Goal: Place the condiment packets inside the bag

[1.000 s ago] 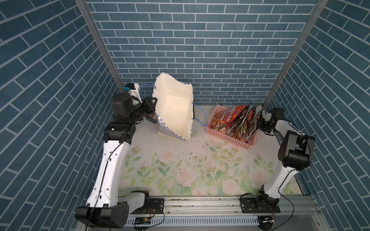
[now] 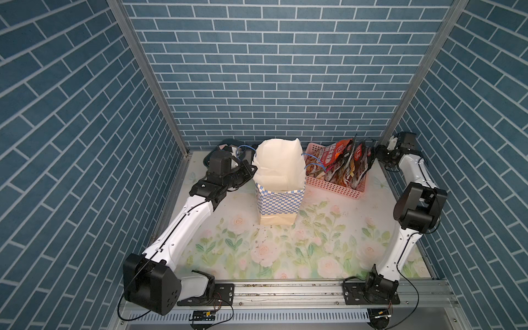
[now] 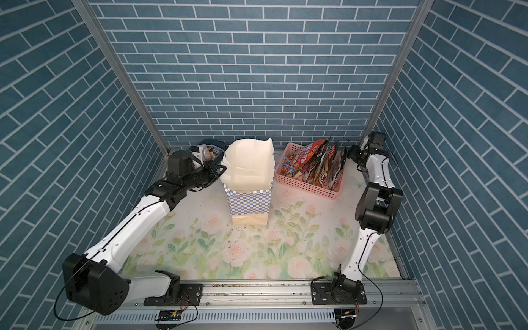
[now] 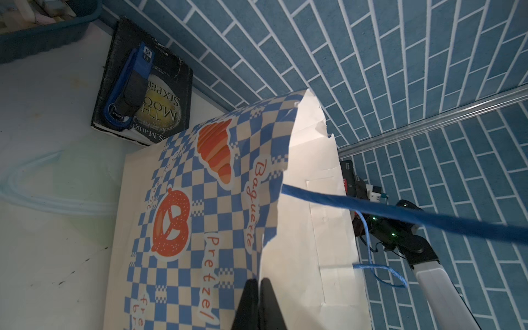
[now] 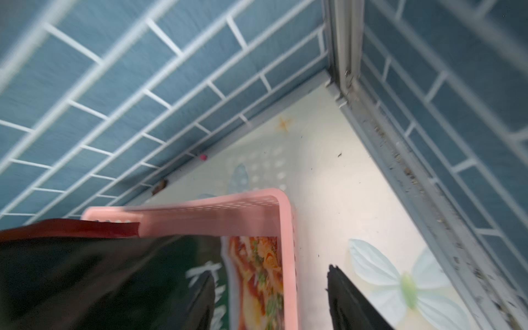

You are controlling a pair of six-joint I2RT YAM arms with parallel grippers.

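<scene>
The checked paper bag (image 2: 280, 202) stands upright near the middle with its mouth up. In the left wrist view, my left gripper is shut on the rim of the bag (image 4: 220, 220). Condiment packets (image 2: 352, 165) stand packed in a pink basket (image 2: 335, 188) right of the bag. My right gripper (image 2: 383, 155) is at the basket's back right corner. In the right wrist view its fingers (image 5: 352, 302) are apart; a dark packet (image 5: 110, 269) reaches behind the left finger, and the basket's rim (image 5: 288, 247) shows between them. Nothing is gripped there.
A black book (image 4: 148, 88) with a blue-and-black hand tool on it lies behind the bag, beside a teal bin (image 4: 49, 41). Blue cord handles (image 2: 314, 159) hang from the bag toward the basket. The front of the flowered table (image 2: 324, 242) is clear.
The left gripper has brought the bag right and forward, lowering and turning it upright. The basket has shifted slightly back. The right gripper has moved back along the basket's right side.
</scene>
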